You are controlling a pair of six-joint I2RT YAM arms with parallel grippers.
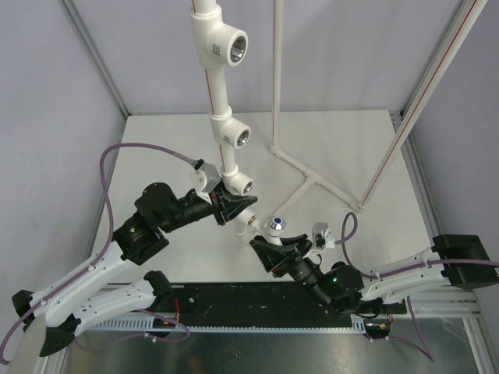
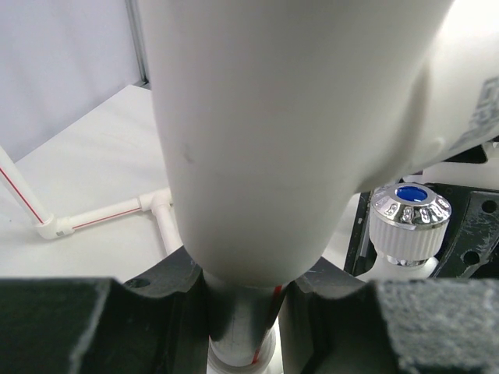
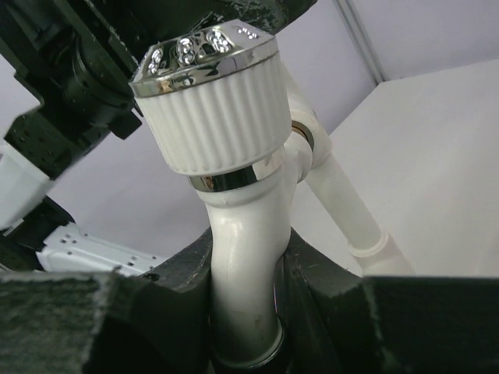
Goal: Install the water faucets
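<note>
A white standing pipe (image 1: 217,89) carries several side sockets (image 1: 237,48). My left gripper is shut on this pipe, just below a large white fitting (image 2: 265,148). The white faucet, with its chrome-ringed handle (image 3: 214,117) and blue cap (image 2: 411,193), stands near the pipe's lower end. Around the faucet's curved white spout (image 3: 243,273) my right gripper is shut. In the right wrist view a brass ring (image 3: 302,134) shows between the faucet and a lower pipe fitting (image 3: 316,140); how deep the thread sits cannot be seen.
Thin white pipes with red lines (image 1: 312,178) lie joined on the white board (image 1: 164,156) behind the arms. A black rail (image 1: 242,304) runs along the board's front. The two grippers are close to each other. Free board lies left and right.
</note>
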